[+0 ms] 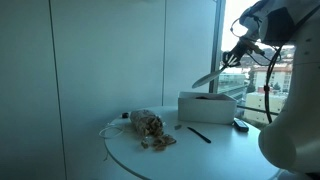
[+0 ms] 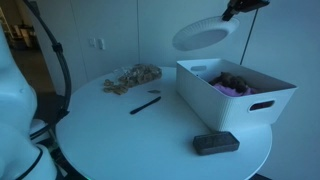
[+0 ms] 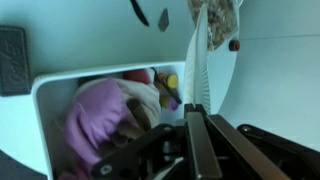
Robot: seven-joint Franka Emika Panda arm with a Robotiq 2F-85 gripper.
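Observation:
A white plate (image 2: 205, 34) hangs tilted in the air above the white box, its rim caught in my gripper (image 2: 231, 13). In the wrist view the plate (image 3: 201, 68) appears almost edge-on, running away from the shut fingers. Exterior view 1 shows the plate (image 1: 207, 78) clear of the box top, with my gripper (image 1: 227, 63) at its upper right end. Below is the white box (image 2: 225, 103), holding purple cloth (image 3: 96, 118) and several dark and coloured items.
On the round white table (image 2: 120, 140) lie a clear bag of brown pieces (image 2: 139, 74), a dark knife-like object (image 2: 146, 105) and a black block (image 2: 215, 143) near the box. The table's front left part is bare. A window stands behind the arm.

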